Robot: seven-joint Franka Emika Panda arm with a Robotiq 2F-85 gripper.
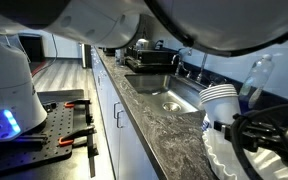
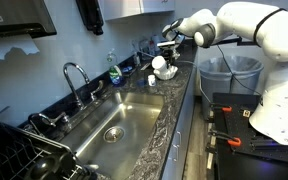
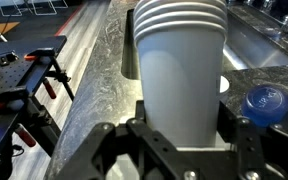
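Observation:
A stack of white cups (image 3: 184,80) fills the middle of the wrist view, with my gripper shut on it near the lower end. In exterior view 1 the same stack (image 1: 220,104) tilts above a white bag or bin liner (image 1: 234,155) at the near right end of the counter. Exterior view 2 shows the cups (image 2: 159,62) small and far off, over the white container (image 2: 165,72). The robot's arm and cables hide part of the gripper in exterior view 1.
A clear bottle (image 1: 255,80) stands behind the cups by the wall. In the wrist view a blue-capped item (image 3: 265,103) is close on the right. The sink (image 1: 164,92) lies farther along the counter, with bare grey countertop (image 1: 154,125) before it.

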